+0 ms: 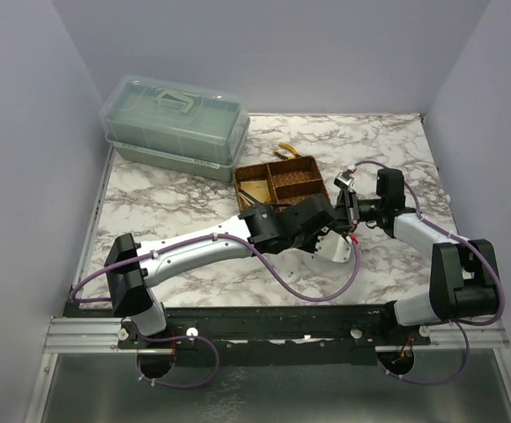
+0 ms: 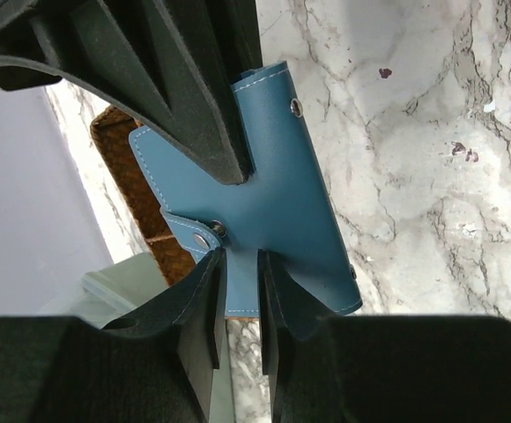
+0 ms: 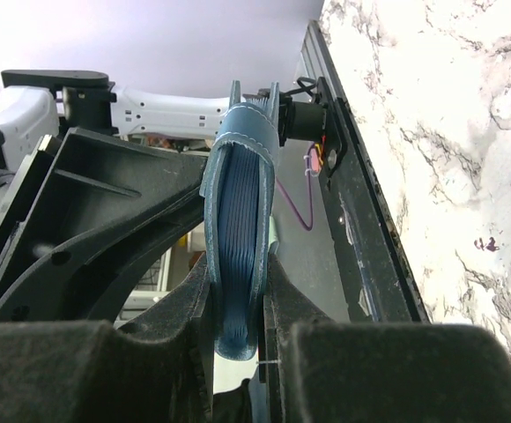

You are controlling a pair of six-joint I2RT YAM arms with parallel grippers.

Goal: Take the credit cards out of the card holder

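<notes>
The blue card holder is held flat, its broad face up, in my right gripper, whose fingers are closed on it; in the right wrist view its layered sleeves face the camera edge-on. In the left wrist view its snap strap (image 2: 194, 231) faces me, and my left gripper has its fingertips at the lower part of the holder, near the strap, with a narrow gap between them. Whether cards sit inside cannot be made out. In the top view both grippers meet right of centre, the holder mostly hidden.
A brown divided basket (image 1: 295, 176) stands behind the grippers, with orange-handled pliers (image 1: 289, 150) beyond it. A large translucent green case (image 1: 172, 128) fills the back left. Bare marble table (image 1: 137, 203) lies at left and back right.
</notes>
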